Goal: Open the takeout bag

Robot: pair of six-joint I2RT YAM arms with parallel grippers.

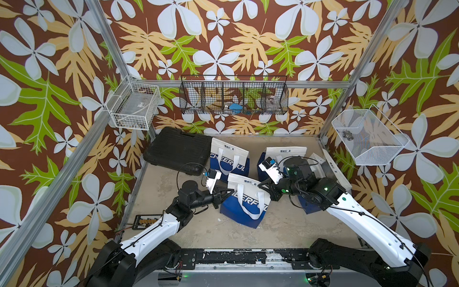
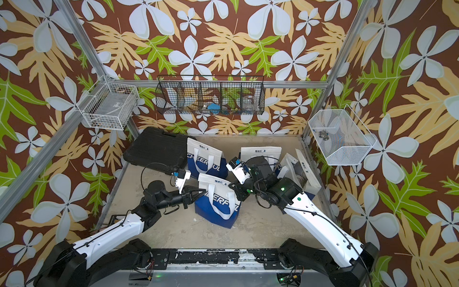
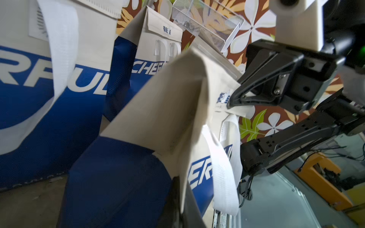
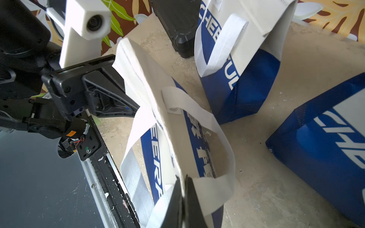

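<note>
The middle takeout bag, blue and cream with white strap handles and a folded top, stands at the centre. My left gripper is shut on its side edge, low in the left wrist view; the pinched part is thin. My right gripper is shut on the bag's thin top edge from the opposite side, as the right wrist view shows. In both top views the two grippers face each other across the bag, whose top flap still lies folded.
More bags stand behind and to the right, beside a black case. Wire baskets hang on the walls. The table is clear at the front.
</note>
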